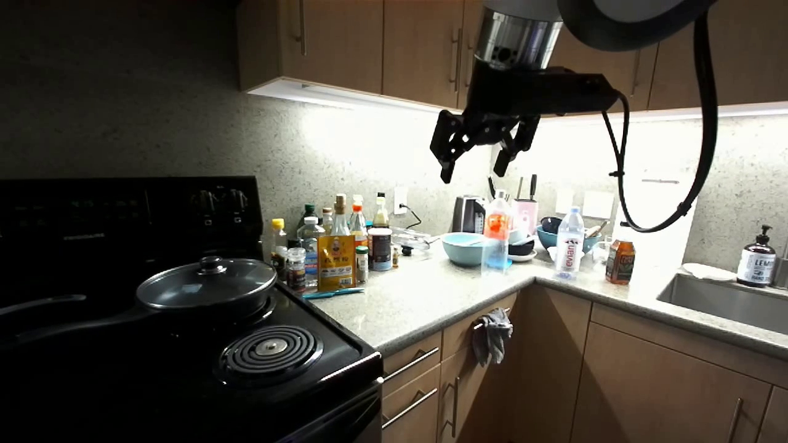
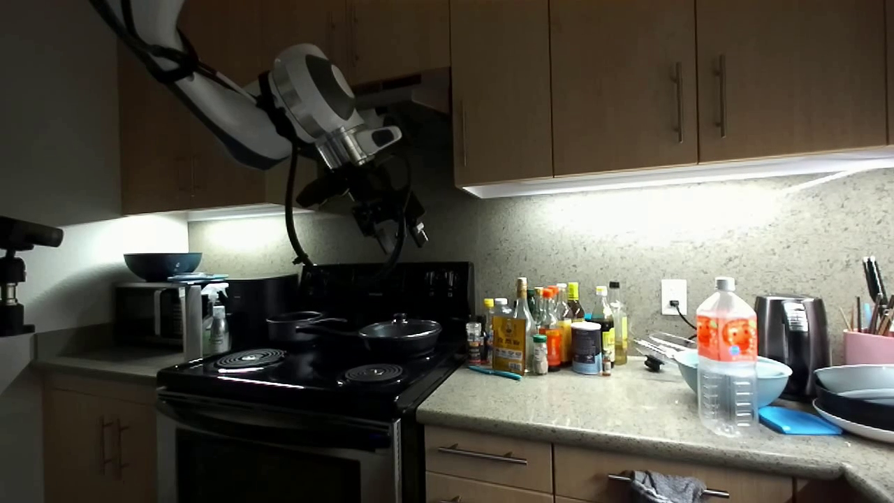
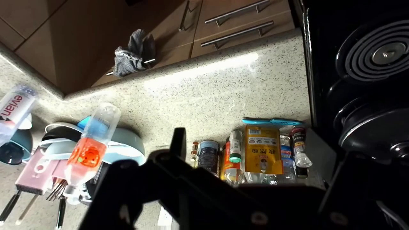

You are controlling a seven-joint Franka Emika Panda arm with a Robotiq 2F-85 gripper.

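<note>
My gripper hangs high in the air, its two fingers spread apart and nothing between them. In the second exterior view the gripper shows dark against the stove wall. Below it in the wrist view lies bare speckled counter, with a row of bottles and jars behind. Among these are a yellow packet, a dark canister and a green-capped spice jar. A turquoise utensil lies in front of the packet. Farther along the counter stands a large clear bottle with an orange label.
On the black stove sits a lidded pan, beside a bare coil burner. A light blue bowl, an Evian bottle and an amber-coloured bottle occupy the corner. A grey cloth hangs on a drawer handle.
</note>
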